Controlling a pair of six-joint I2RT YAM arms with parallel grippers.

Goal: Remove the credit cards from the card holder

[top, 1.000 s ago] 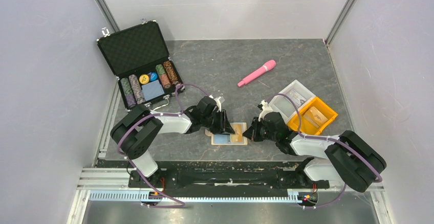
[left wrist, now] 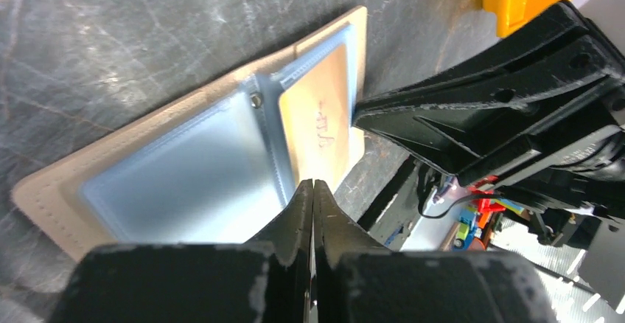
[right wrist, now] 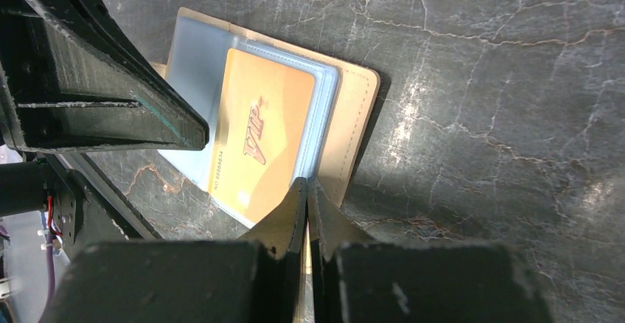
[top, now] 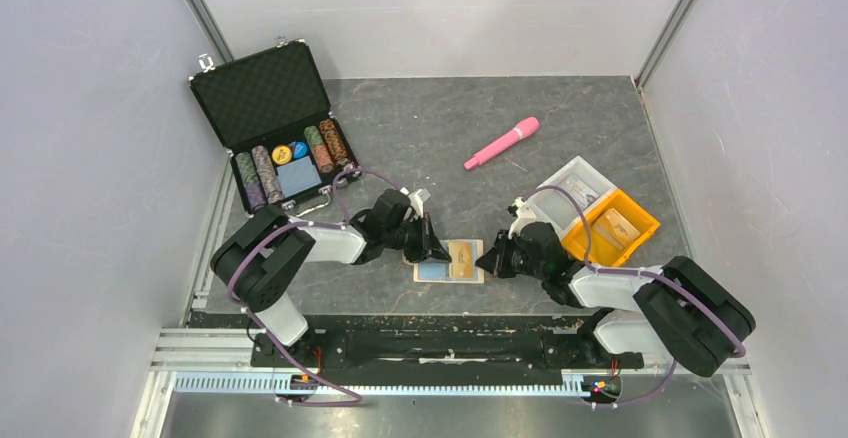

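An open beige card holder with light-blue pockets (top: 432,270) lies flat on the table between my arms, a gold card (left wrist: 315,116) (right wrist: 259,127) in its right pocket. My left gripper (top: 440,256) is at the holder's middle, beside the gold card, with fingertips together; whether anything thin is between them is hidden. My right gripper (top: 485,263) is shut at the holder's right edge, against the blue pocket rim, nothing visible between its fingers.
An open poker-chip case (top: 300,175) sits back left. A pink microphone (top: 500,145) lies behind the holder. White and orange trays (top: 630,223) stand at the right. The grey table is clear in the middle back except for the pink microphone.
My left gripper has shifted slightly left and its fingers look closer together. The right arm and the holder look almost unchanged.
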